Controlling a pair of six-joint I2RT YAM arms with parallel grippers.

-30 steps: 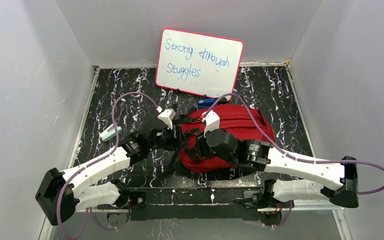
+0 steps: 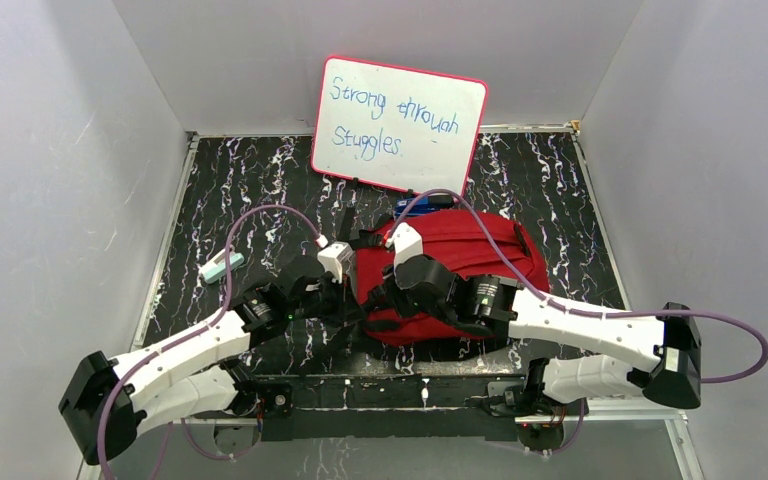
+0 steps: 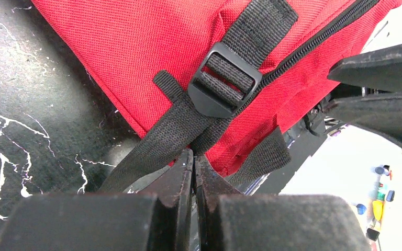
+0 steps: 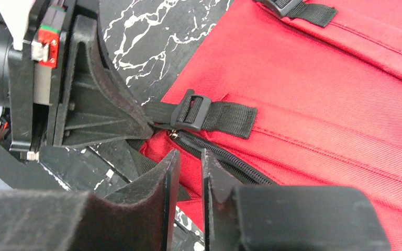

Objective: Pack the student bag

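The red bag (image 2: 480, 245) lies on the dark marbled table, its black strap with buckle (image 3: 225, 78) and zipper (image 3: 314, 44) near one corner. My left gripper is shut at that corner, its tips against the strap and red fabric; whether any thin cloth is pinched between them cannot be made out. In the right wrist view, the left finger (image 4: 104, 99) reaches in beside the buckle (image 4: 191, 111). My right gripper is slightly open over the zipper end (image 4: 225, 157), with a narrow gap and nothing visible between its fingertips.
A whiteboard (image 2: 400, 120) with handwriting leans at the back, a blue item (image 2: 422, 205) below it. A pale green and white object (image 2: 222, 266) lies at the left. Table on the left is mostly clear; both arms are close together over the bag's left side.
The right gripper has shifted left toward the bag's corner, closer to the left gripper. The left gripper has moved slightly toward the front since a second ago. The bag lies nearly as before.
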